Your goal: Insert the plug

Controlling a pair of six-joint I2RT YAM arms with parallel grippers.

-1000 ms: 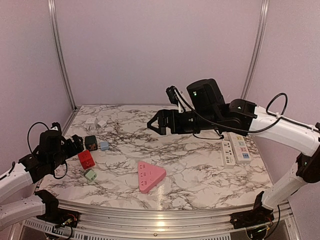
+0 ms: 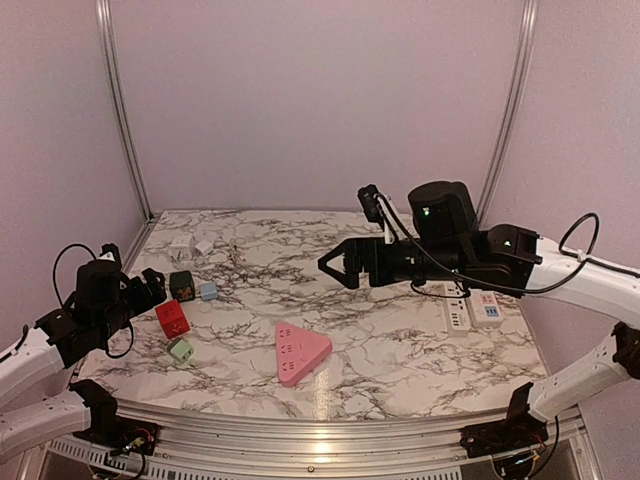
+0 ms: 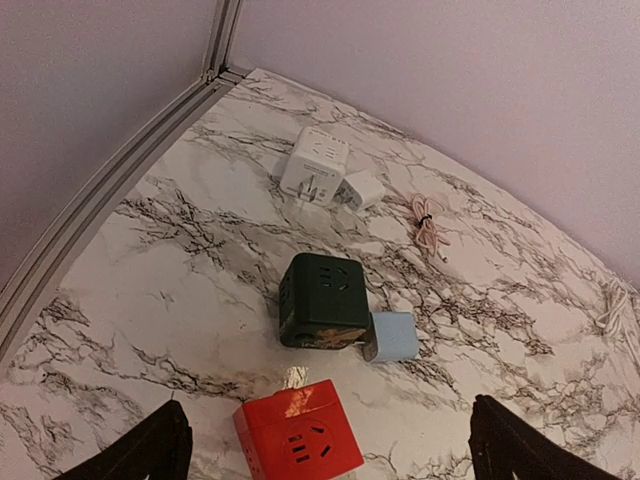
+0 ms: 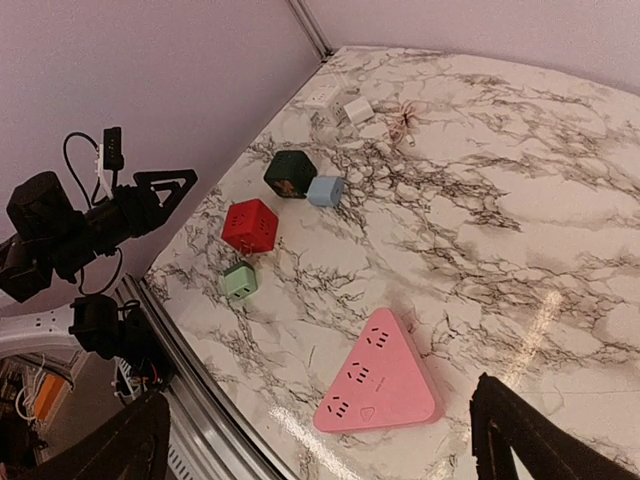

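Several plug pieces lie at the table's left: a red socket cube (image 3: pixel 298 432), a dark green socket cube (image 3: pixel 323 300) with a small pale blue plug (image 3: pixel 393 336) beside it, and a small light green plug (image 4: pixel 239 281). The pink triangular power strip (image 2: pixel 302 353) rests on the table near the front middle. Well above the table at the left edge, my left gripper (image 2: pixel 153 286) is open and empty; its fingers (image 3: pixel 165 445) frame the red cube in the left wrist view. My right gripper (image 2: pixel 345 263), also open and empty, hangs high above the table's middle.
A white socket cube (image 3: pixel 316 166) and a white plug (image 3: pixel 362 189) lie at the back left, near a bundled cord (image 3: pixel 427 226). White power strips (image 2: pixel 456 311) (image 2: pixel 486 309) lie at the right. Between them the marble table is mostly clear.
My right gripper and arm have moved to the right and lower in the top view. The left arm and the objects on the table have stayed put.
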